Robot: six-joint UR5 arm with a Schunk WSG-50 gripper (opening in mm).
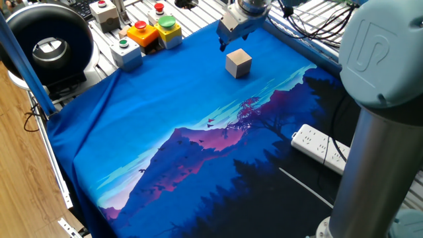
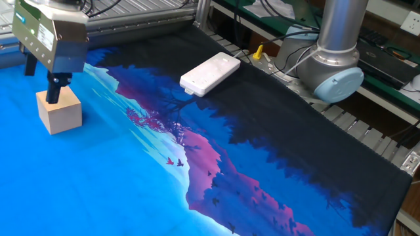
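Observation:
A plain wooden cube (image 1: 238, 63) rests on the blue printed cloth (image 1: 132, 99), near its back edge in exterior view 1. Exterior view 2 has the same cube (image 2: 60, 113) at the left. My gripper (image 1: 234, 43) hangs just beyond the cube in exterior view 1, its two dark fingertips apart and clear of it. Seen from the other side, the open gripper (image 2: 42, 85) has one finger (image 2: 59, 88) overlapping the cube's top in the picture; contact cannot be confirmed there. Nothing shows between the fingers.
Several button boxes, among them a yellow one with a green button (image 1: 168, 32), stand at the back left. A white power strip (image 1: 320, 149) lies on the cloth's dark part, near the arm's column (image 1: 373, 178). Cables (image 1: 310, 26) run along the back right. The cloth's middle is free.

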